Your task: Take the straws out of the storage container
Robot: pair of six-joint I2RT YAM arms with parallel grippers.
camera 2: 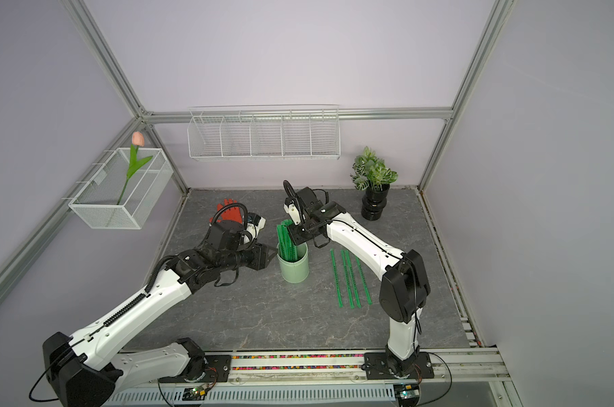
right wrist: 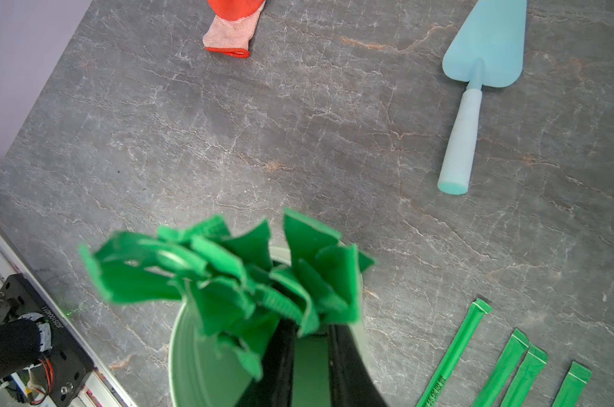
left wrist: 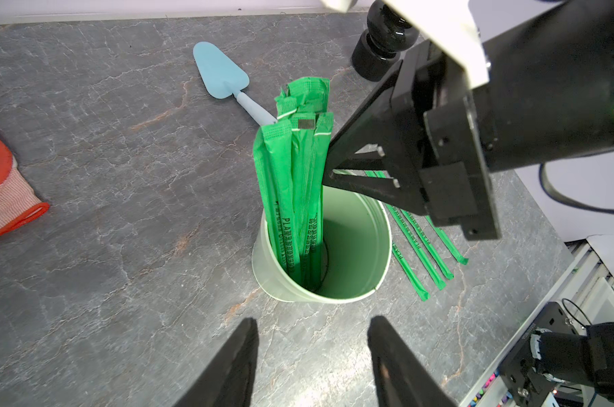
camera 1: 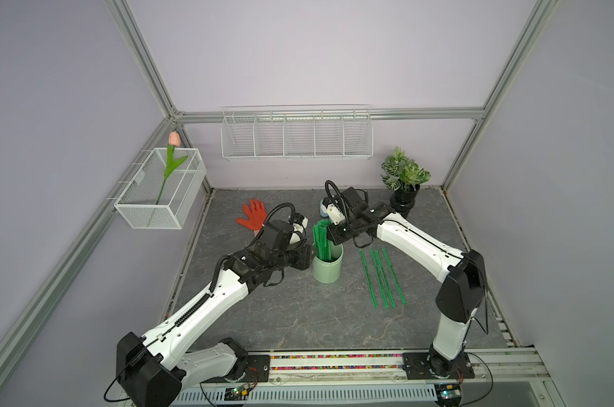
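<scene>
Green straws [left wrist: 280,176] stand bunched in the pale green container [left wrist: 351,271]; several others [camera 1: 381,278] lie on the table to its right. My right gripper is at the bunch's upper right side, part open; in the right wrist view its fingers sit below the blurred straw tops, whose contact with them is unclear. My left gripper is just left of the container, near its rim, fingertips apart and blurred, with only table visible between them.
A red glove [camera 1: 252,213] and a blue trowel [right wrist: 483,47] lie behind. A potted plant [camera 1: 405,169] stands back right. Wire baskets [camera 1: 296,135] hang on the back and left walls. The front of the table is mostly clear.
</scene>
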